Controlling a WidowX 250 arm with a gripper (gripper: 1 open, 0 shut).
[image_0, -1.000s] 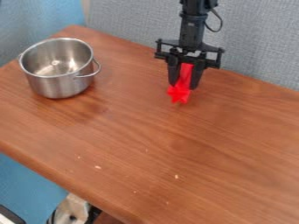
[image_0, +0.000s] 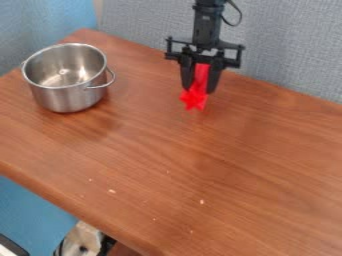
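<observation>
My black gripper (image_0: 202, 76) hangs at the back of the table, upper middle of the camera view, shut on a red object (image_0: 195, 94). The red object is held upright, with a star-like lower end hanging below the fingers; whether it touches the tabletop I cannot tell. A steel pot (image_0: 67, 88) with side handles stands to the left, apart from the gripper.
The wooden table (image_0: 214, 190) is clear in the middle, front and right. A grey textured wall (image_0: 294, 50) runs behind it, and the table's left edge drops to a blue surface at lower left.
My gripper and the red object have moved left, toward the pot, and slightly up in the view. The pot has not moved.
</observation>
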